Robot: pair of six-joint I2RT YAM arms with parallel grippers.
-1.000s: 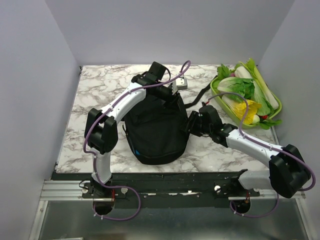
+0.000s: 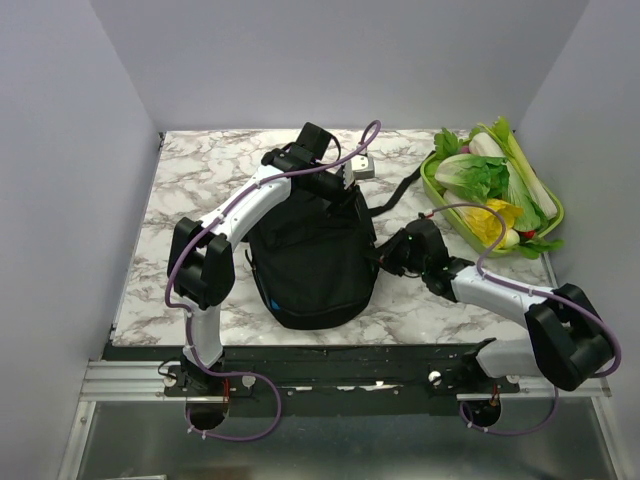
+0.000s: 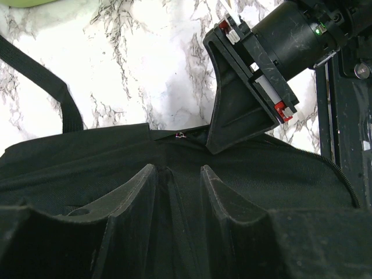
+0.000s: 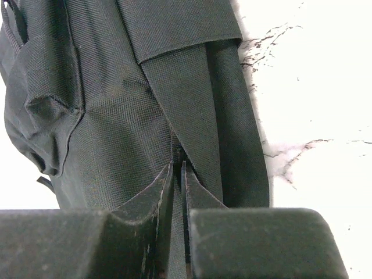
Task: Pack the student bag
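Observation:
The black student bag (image 2: pixel 318 275) lies on the marble table, a small metal zip pull (image 3: pixel 181 135) on its edge. Over its upper part is my left gripper, fingers apart, a seam or fold of black cloth showing between and below them. At the bag's right side, my right gripper has its fingertips almost together against the dark fabric, a thin slit between them. Whether cloth is pinched there cannot be told, black being on black. In the left wrist view, the right gripper's finger (image 3: pixel 235 110) touches the bag's edge beside the zip pull.
A green basket (image 2: pixel 432 190) of vegetables stands at the back right. A black strap (image 2: pixel 398 190) runs from the bag toward it. On the left gripper sits a small pale camera (image 2: pixel 362 168). Bare marble (image 2: pixel 195 165) lies at the back left.
My right gripper has turned and tilted slightly at the bag's right edge, its wrist shifting a little right and lower. The left arm and the bag look unchanged.

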